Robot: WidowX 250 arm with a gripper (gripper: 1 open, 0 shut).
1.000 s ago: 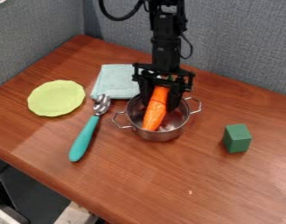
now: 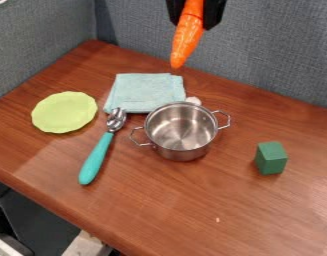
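An orange carrot [image 2: 189,30] hangs upright, tip down, high at the top of the view, held by my gripper [image 2: 195,10], which is shut on it and mostly out of frame. Below it, a steel pot [image 2: 181,147] with two side handles stands on the wooden table with nothing visible inside.
A pale cloth [image 2: 143,90] lies behind the pot, with a small white object partly hidden there. A yellow-green plate [image 2: 64,111] and a teal-handled spoon [image 2: 96,156] lie left; a green block [image 2: 270,157] sits right. The front right table is clear. Grey panels border the back.
My gripper has risen from the pot with the carrot, lifting it out and up to the top edge of the view.
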